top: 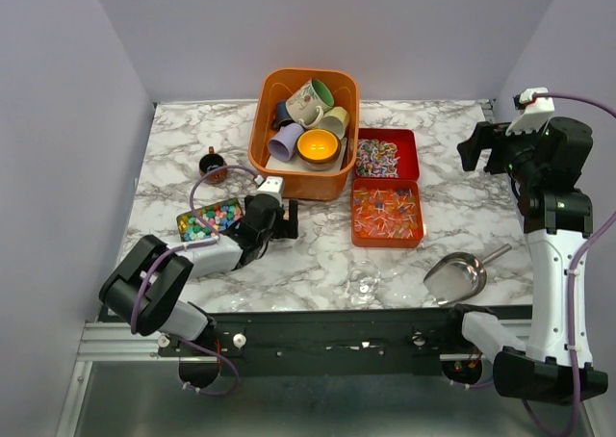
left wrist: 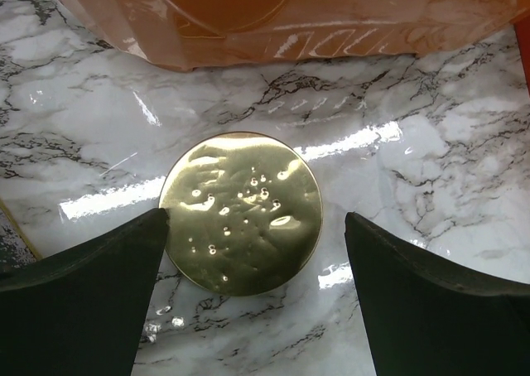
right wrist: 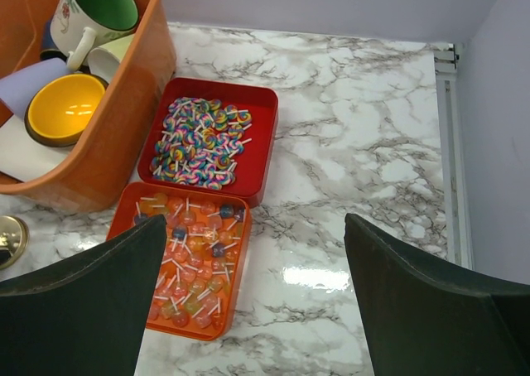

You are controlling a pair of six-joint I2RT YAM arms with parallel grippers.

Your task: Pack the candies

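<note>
A round gold lid (left wrist: 242,243) lies flat on the marble table. My left gripper is open above it, one finger on either side and nothing gripped; the arm hides the lid from the top view. A see-through jar (top: 364,278) stands near the front edge. Left of it, a tray of colourful round candies (top: 209,221) is partly covered by my left arm. Lollipops fill an orange tray (top: 387,230) and swirled ones a red tray (top: 381,150). A metal scoop (top: 454,279) rests at front right. High at the right, my right gripper hangs open and empty.
An orange bin (top: 262,134) with mugs and a yellow bowl (top: 318,145) stands at the back, close behind my left gripper. A dark mug (top: 213,164) sits at the back left. The table right of the lollipop trays is bare.
</note>
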